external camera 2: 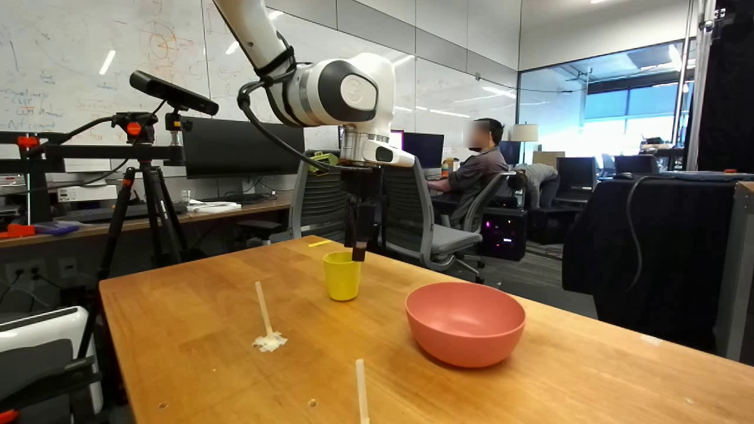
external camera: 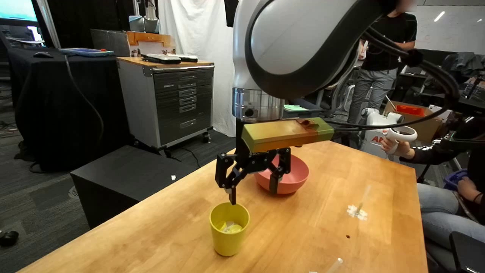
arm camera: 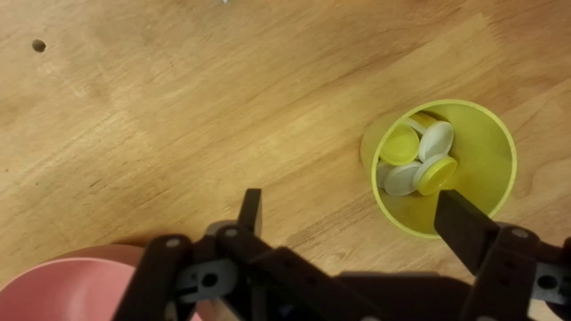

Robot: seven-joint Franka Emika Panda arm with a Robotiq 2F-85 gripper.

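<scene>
A yellow cup [external camera: 218, 243] stands upright on the wooden table, with several white and yellow discs [arm camera: 400, 144] lying in its bottom. My gripper [external camera: 253, 193] is open above the table, nothing between its spread fingers. In the wrist view one finger [arm camera: 464, 227] overlaps the near rim of the cup, while the other finger [arm camera: 250, 213] is over bare wood between cup and bowl. From the first exterior view, that cup-side fingertip hangs at about the height of the rim. A pink-red bowl [external camera 2: 463, 339] sits upright on the table, and its inside looks empty where it shows.
Two thin pale sticks rise from the table, one [external camera 2: 264, 311] on a taped base and another [external camera 2: 361, 392] nearer the second exterior camera. A small yellow piece [external camera 2: 319, 244] lies by the far table edge. Bare table surrounds the cup and bowl.
</scene>
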